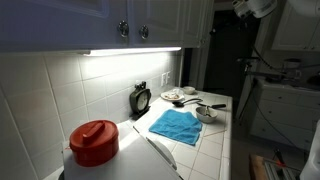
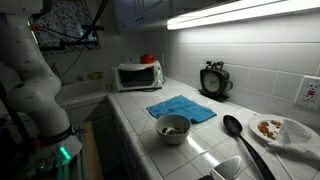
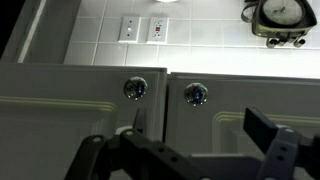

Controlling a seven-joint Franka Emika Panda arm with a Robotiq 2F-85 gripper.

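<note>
My gripper is open, its dark fingers spread apart at the bottom of the wrist view with nothing seen between them. Beyond them are two closed grey cabinet doors with round knobs (image 3: 196, 94). In exterior view 1 the arm (image 1: 272, 10) is raised at the top right, high above the counter. On the counter, a blue towel (image 2: 182, 108) lies flat behind a grey bowl (image 2: 173, 129), whose small contents are hard to make out. A red lidded pot (image 1: 94, 143) sits on a white appliance at the near left.
Upper cabinets (image 1: 160, 22) overhang the counter along the wall. A black clock-like object (image 2: 214, 79) stands against the tiles. A black ladle (image 2: 234, 127) and a plate with food bits (image 2: 266, 128) lie at the right. Bare countertop (image 2: 130, 105) shows left of the towel.
</note>
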